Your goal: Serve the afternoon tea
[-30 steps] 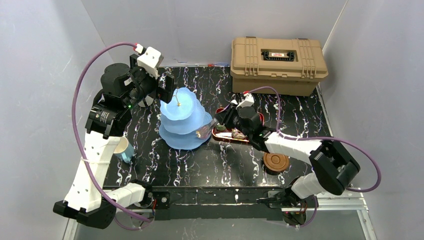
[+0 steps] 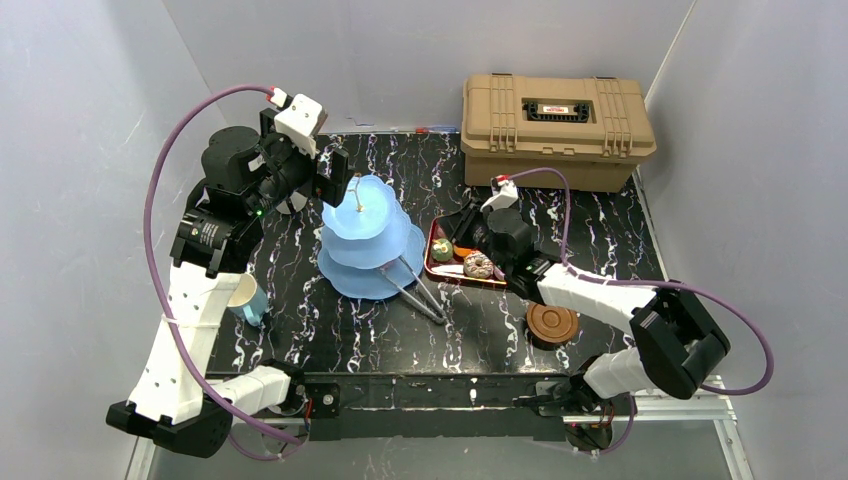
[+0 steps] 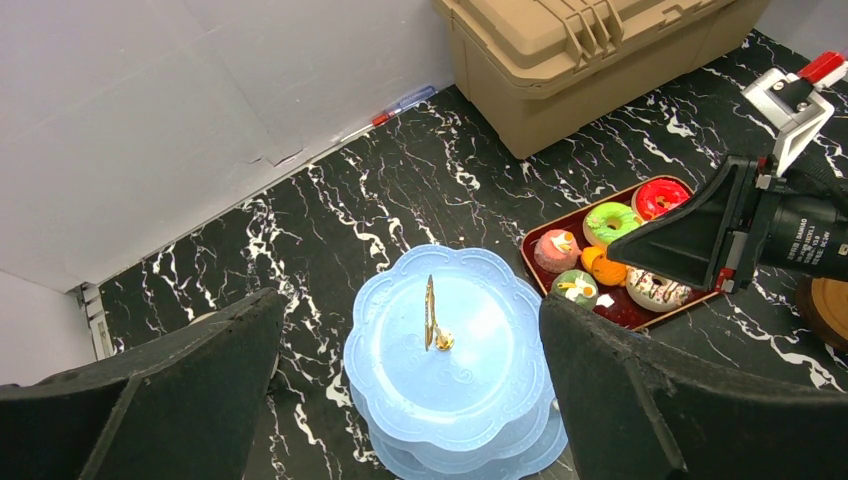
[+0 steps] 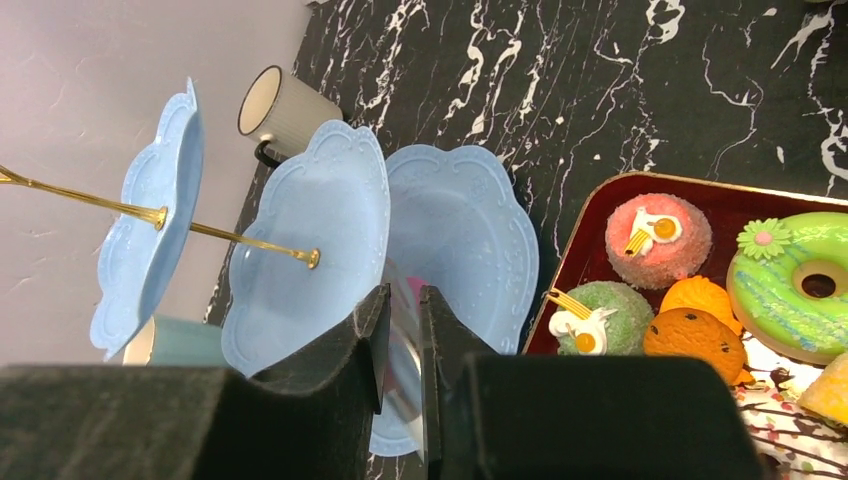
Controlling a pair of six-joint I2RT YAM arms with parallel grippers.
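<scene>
A three-tier light-blue cake stand (image 2: 362, 210) stands upright left of centre. Metal tongs (image 2: 425, 299) slant across its bottom tier's right edge, clear of my right gripper (image 2: 455, 229) in the top view. The right wrist view shows the right fingers (image 4: 372, 325) a narrow gap apart. Blurred tongs (image 4: 404, 392) and something pink (image 4: 416, 289) appear beyond that gap; whether anything is held is unclear. My left gripper is open above the stand, with nothing held. A dark red tray (image 3: 660, 318) holds doughnuts and small cakes, partly under the right gripper.
A tan case (image 2: 560, 130) sits at the back right. Left of the stand are a light-blue cup (image 2: 249, 302) and a pale mug (image 4: 290, 110). Near the front right is a brown lidded pot (image 2: 552, 321). The front middle counter is clear.
The tongs have left my right gripper and swung down, with their joined end toward the front. My right gripper has shifted slightly rightward. The left arm and the stand look unmoved.
</scene>
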